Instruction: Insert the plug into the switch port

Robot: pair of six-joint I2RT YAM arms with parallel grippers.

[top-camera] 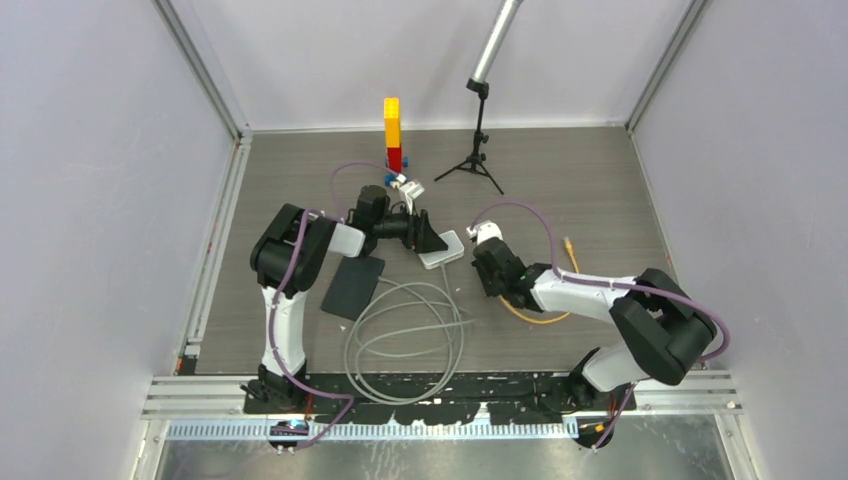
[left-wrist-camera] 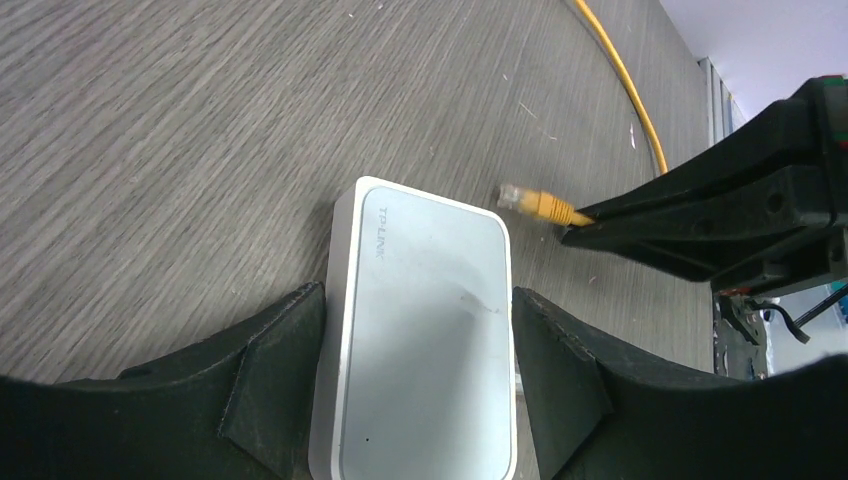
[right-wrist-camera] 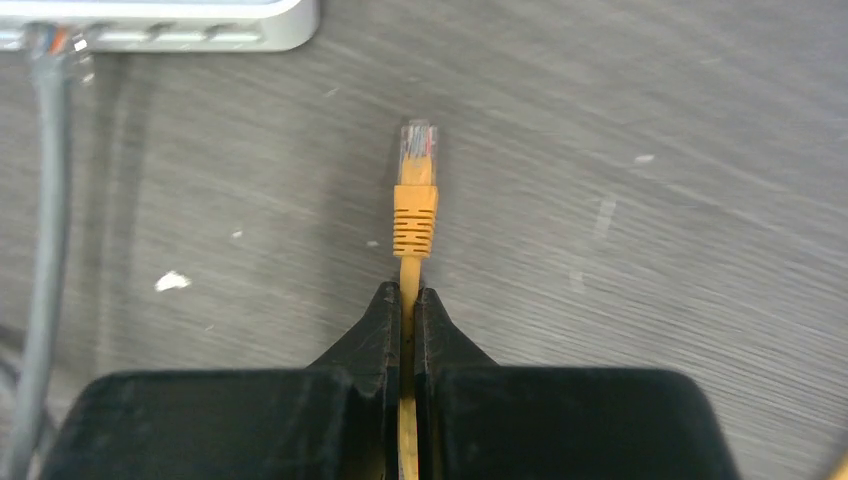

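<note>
A white TP-LINK switch lies on the table, my left gripper straddling it with a finger at each long side. My right gripper is shut on the yellow cable, just behind its plug. The plug's clear tip points toward the switch and is apart from it, beside its port side in the right wrist view. A grey cable is plugged into that port side.
A dark flat pad and coiled grey cable lie left and front. A toy block stack and a tripod stand at the back. The back right of the table is clear.
</note>
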